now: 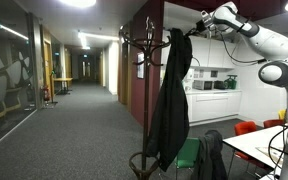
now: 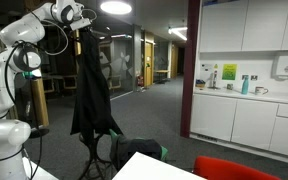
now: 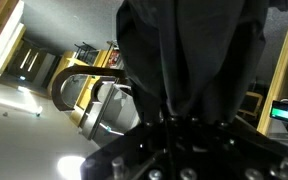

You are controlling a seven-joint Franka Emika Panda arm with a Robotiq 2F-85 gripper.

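A long black garment point(image 1: 171, 100) hangs beside the dark coat stand point(image 1: 147, 90), its lower end close to the stand's base. My gripper point(image 1: 192, 32) is high up at the garment's top, to the right of the stand's hooks. In the wrist view the black cloth point(image 3: 189, 55) gathers into the gripper, which is shut on it. A curved wooden hook point(image 3: 66, 85) of the stand shows left of the cloth there. Whether the cloth touches a hook cannot be told. From the other side, the garment point(image 2: 92, 90) hides much of the stand.
A green chair point(image 1: 188, 153) with a dark jacket draped over it stands behind the garment. At the right are a white table point(image 1: 254, 143) and red chairs point(image 1: 245, 128). The corridor floor point(image 1: 74, 130) on the left is clear.
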